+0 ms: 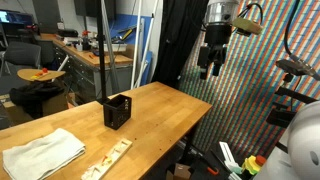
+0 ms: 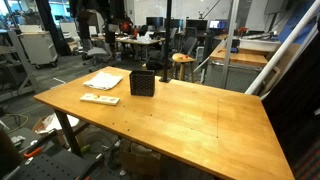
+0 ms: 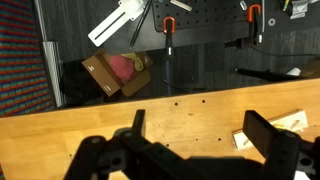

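A black mesh basket (image 1: 117, 111) stands upright on the wooden table (image 2: 200, 120); its inside cannot be made out. To one side of it, a white cloth (image 1: 43, 154) lies flat. A pale narrow strip (image 2: 100, 99) with small marks along its top rests near the table's edge, and its end (image 3: 271, 129) shows at the right in the wrist view. High above the table end hangs my gripper (image 1: 208, 72). In the wrist view its dark fingers are wide apart, so the gripper is open, with bare tabletop and nothing held between them.
Much of the tabletop (image 1: 165, 105) is bare. Off the table edge on the floor sits an open cardboard box (image 3: 117, 72) with something red inside, beside a dark rail (image 3: 220, 30) with clamps. A dark post (image 1: 102, 50) rises behind the basket.
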